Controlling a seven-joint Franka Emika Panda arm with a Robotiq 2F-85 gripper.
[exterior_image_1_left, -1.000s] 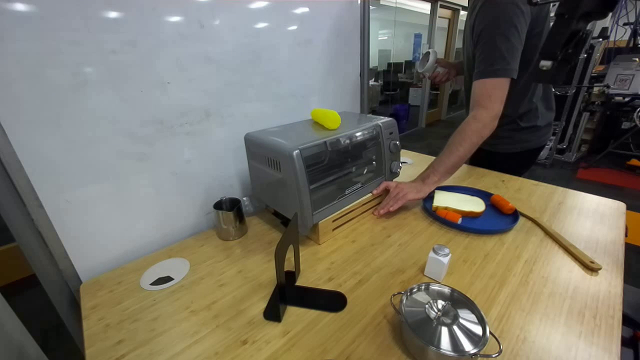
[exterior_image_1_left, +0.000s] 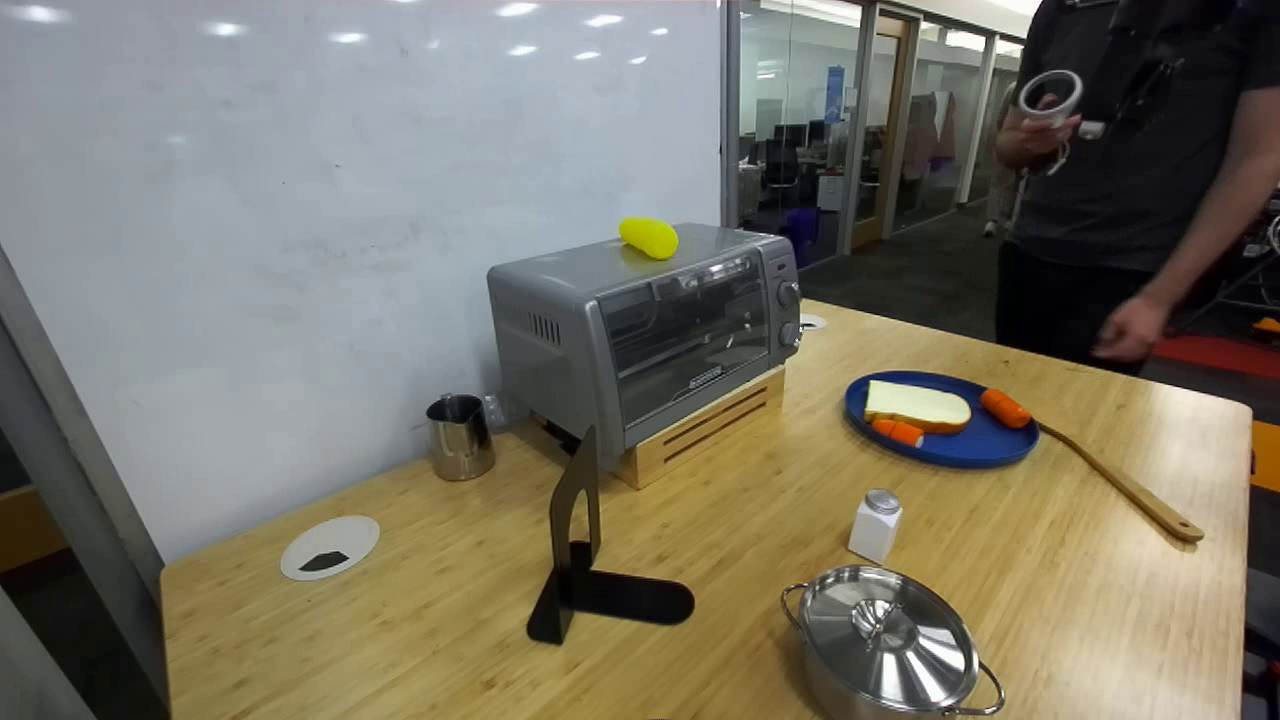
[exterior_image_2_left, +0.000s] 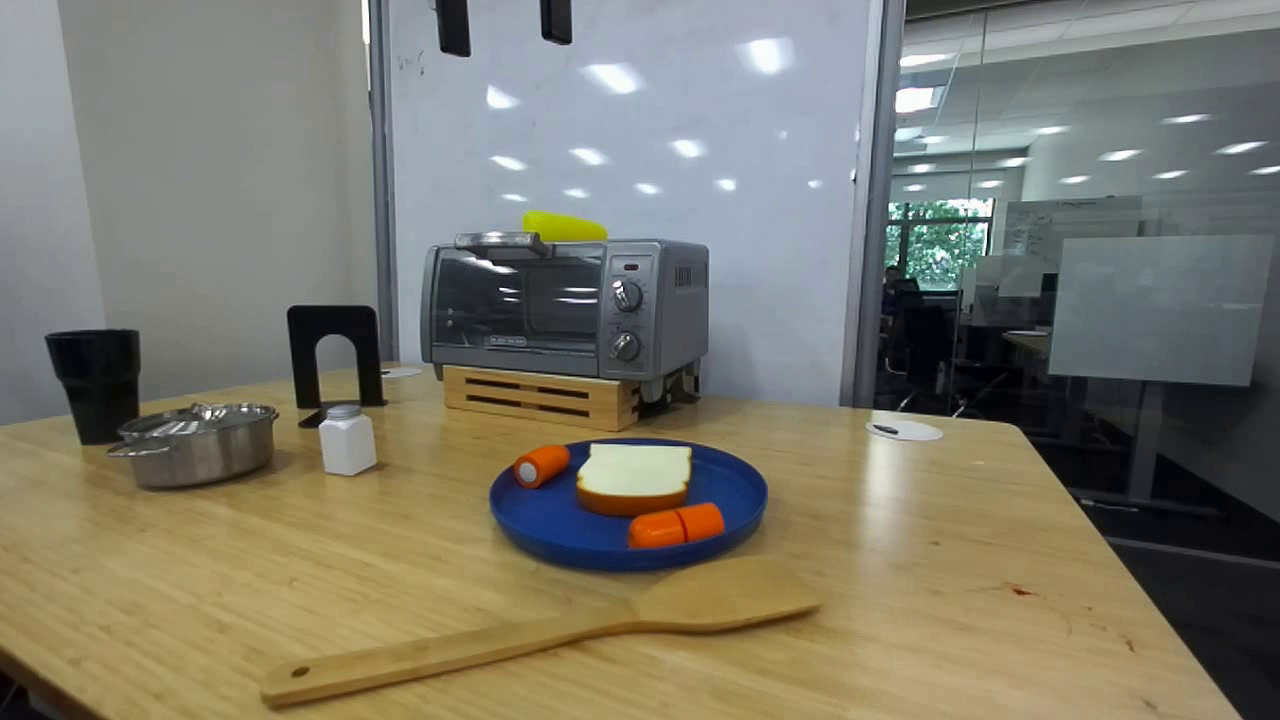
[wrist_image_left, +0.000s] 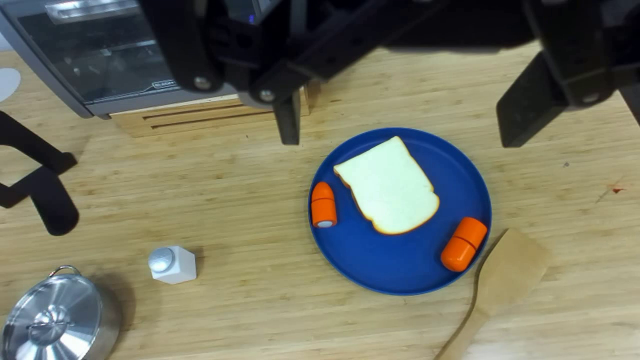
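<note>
High above the table, my gripper is open, its two dark fingers far apart and nothing held between them. Only the fingertips show at the top of exterior view 2. Below in the wrist view lies a blue plate (wrist_image_left: 384, 276) carrying a bread slice (wrist_image_left: 393, 189) and two orange carrot pieces, one carrot piece (wrist_image_left: 324, 207) at the left and another carrot piece (wrist_image_left: 463, 244) at the right rim. The grey toaster oven (exterior_image_2_left: 516, 306) is closed and rests on a slatted wooden stand (exterior_image_2_left: 540, 397). A yellow object (exterior_image_1_left: 649, 236) lies on its top.
A wooden spatula (exterior_image_2_left: 516, 642) lies in front of the plate. Left of it stand a white shaker (exterior_image_2_left: 348, 442), a lidded steel pot (exterior_image_2_left: 210, 451), a black bookend (exterior_image_2_left: 333, 322) and a black cup (exterior_image_2_left: 96, 382). A steel pitcher (exterior_image_1_left: 459, 437) stands beside the oven. A person (exterior_image_1_left: 1140, 180) stands by the table.
The person's hand has left the oven's wooden stand, and the person has stepped back to the right. The oven and yellow object have shifted very slightly; the other tabletop objects look unmoved.
</note>
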